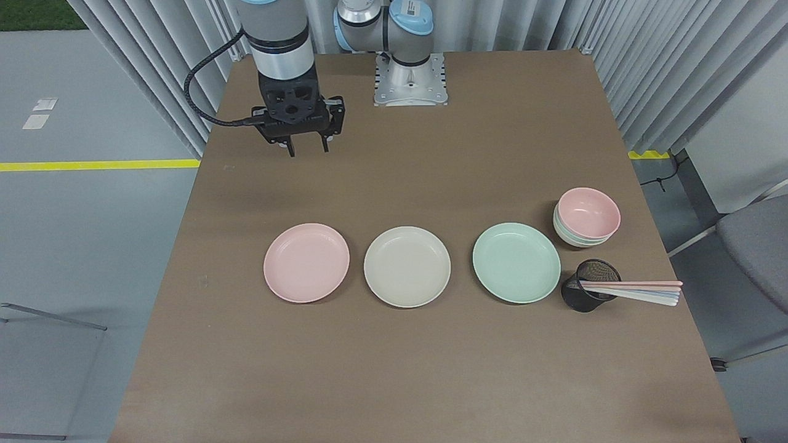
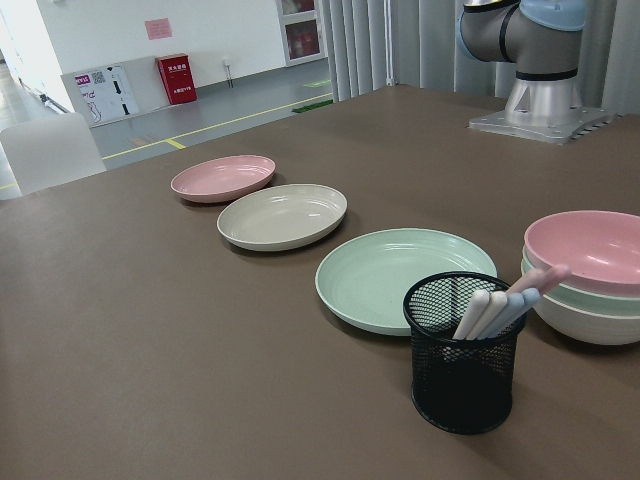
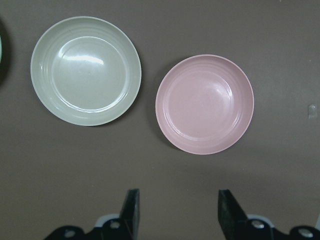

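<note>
My gripper [image 1: 308,147] hangs over the back left of the table, open and empty; in the wrist view its fingers stand wide apart at the bottom edge. A pink plate [image 1: 306,263], a white plate [image 1: 407,266] and a mint plate [image 1: 516,263] lie in a row in front of it. At the right, a pink bowl [image 1: 588,213] tops a stack of bowls, and a black mesh cup [image 2: 462,380] holds chopsticks [image 1: 643,292] leaning out to the right.
The table [image 1: 414,376] is clear in front of the plates and between them and the robot base [image 1: 410,92] at the back. A grey chair [image 1: 757,243] stands off the right edge.
</note>
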